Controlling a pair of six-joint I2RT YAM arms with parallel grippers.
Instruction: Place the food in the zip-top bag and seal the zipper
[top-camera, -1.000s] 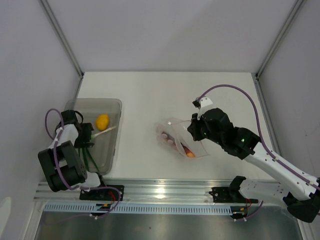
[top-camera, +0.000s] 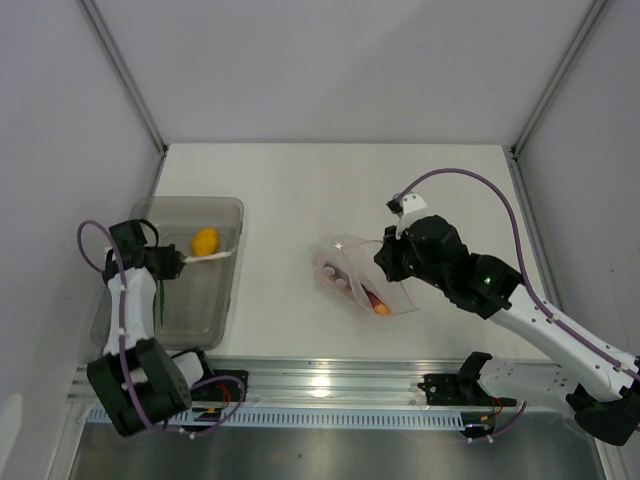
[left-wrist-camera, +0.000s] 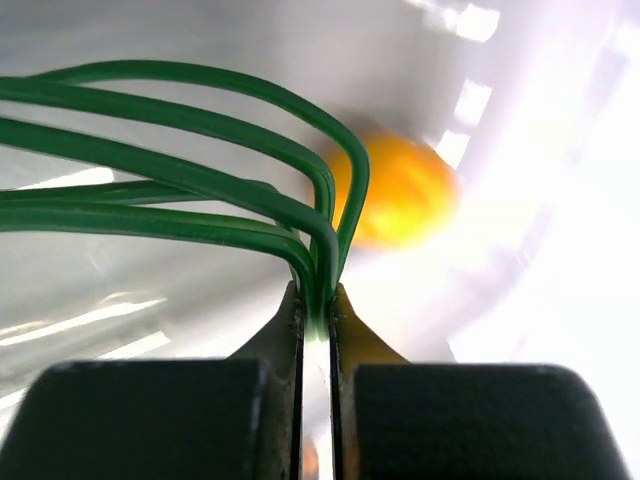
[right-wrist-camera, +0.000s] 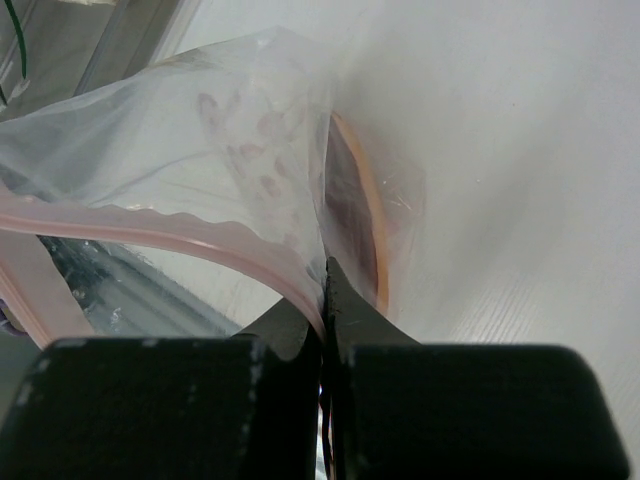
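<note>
My left gripper is shut on a green onion (left-wrist-camera: 190, 178), gripping it where the green leaves meet the white stalk. In the top view the onion's white end (top-camera: 208, 257) points right, over the grey bin (top-camera: 215, 335). A yellow-orange food item (top-camera: 205, 242) lies in that bin, just behind the stalk. My right gripper is shut on the rim of the clear zip top bag (right-wrist-camera: 190, 130), whose mouth gapes toward the front right. Food pieces with an orange end (top-camera: 381, 309) lie inside the bag on the table.
White tabletop (top-camera: 280, 200) lies bare between the bin and the bag, and behind both. A metal rail (top-camera: 320, 368) runs along the front edge. Side walls stand close to the left arm and at the right.
The left gripper has risen with the onion. The right arm and the bag have stayed almost still.
</note>
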